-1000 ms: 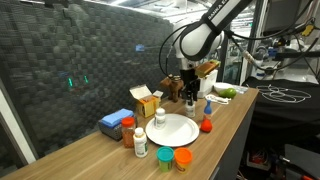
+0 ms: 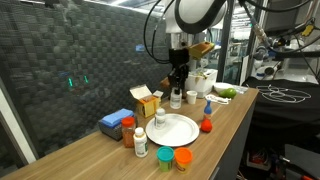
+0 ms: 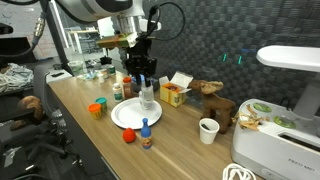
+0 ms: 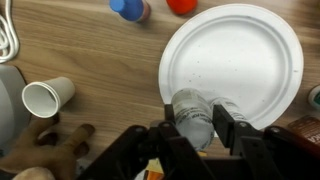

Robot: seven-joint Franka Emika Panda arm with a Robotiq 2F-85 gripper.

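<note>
A white bottle (image 2: 176, 99) hangs upright in my gripper (image 2: 178, 84), which is shut on it. From above, the held bottle's round top (image 4: 194, 126) sits between the dark fingers. It appears over or near the edge of the white plate (image 4: 180, 65). A second white bottle (image 2: 160, 117) stands on the plate; in the wrist view it lies just beside the held one, partly hidden. In exterior view 2 the held bottle (image 3: 147, 96) shows below the gripper (image 3: 141, 80) and in front of the plate's far part.
A yellow box (image 2: 147, 101) and brown moose figure (image 3: 216, 109) stand behind the plate. A white cup (image 3: 208, 129), blue bottle (image 3: 146, 134) and red item (image 3: 129, 135) are nearby. Several jars crowd the plate's other side, including an orange one (image 2: 183, 157). Much of the plate is clear.
My gripper has risen and moved left in exterior view 1, carrying the white bottle up from the table toward the plate. The other objects look unmoved.
</note>
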